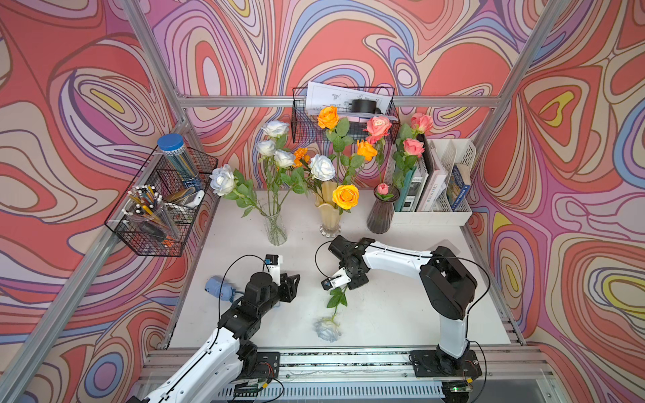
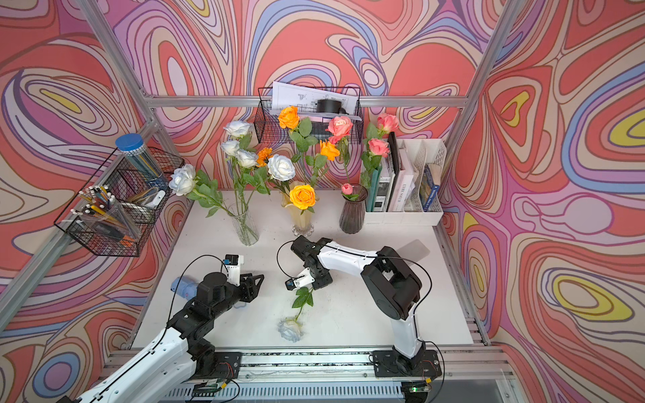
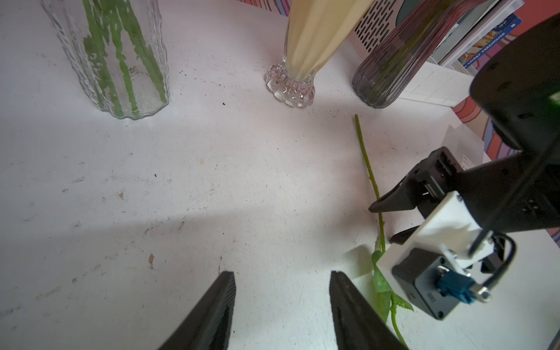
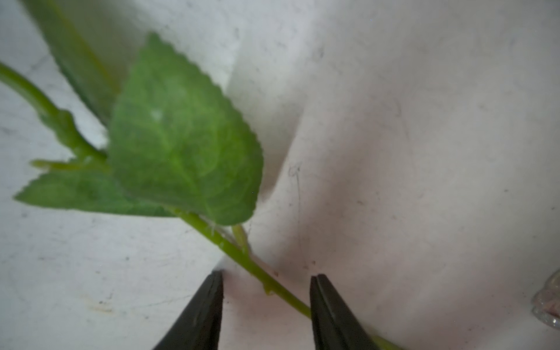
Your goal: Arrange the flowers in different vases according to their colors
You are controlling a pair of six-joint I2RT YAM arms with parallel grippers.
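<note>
A white rose (image 1: 327, 329) lies on the table with its bloom toward the front edge and its green stem (image 3: 366, 157) running back. Over that stem sits my right gripper, open, the stem passing between its fingers without being gripped. My left gripper is open and empty above bare table, left of the rose. At the back stand a clear vase (image 1: 275, 228) of white roses, a cream vase (image 1: 329, 218) with orange flowers and a white rose (image 1: 322, 168) leaning among them, and a dark vase (image 1: 381, 216) with pink roses (image 1: 413, 147).
A blue object (image 1: 220, 288) lies at the left, partly behind the left arm. White file holders (image 1: 433, 216) with books stand back right; a wire basket (image 1: 161, 248) of pens is at the left. The table's centre between the arms is mostly free.
</note>
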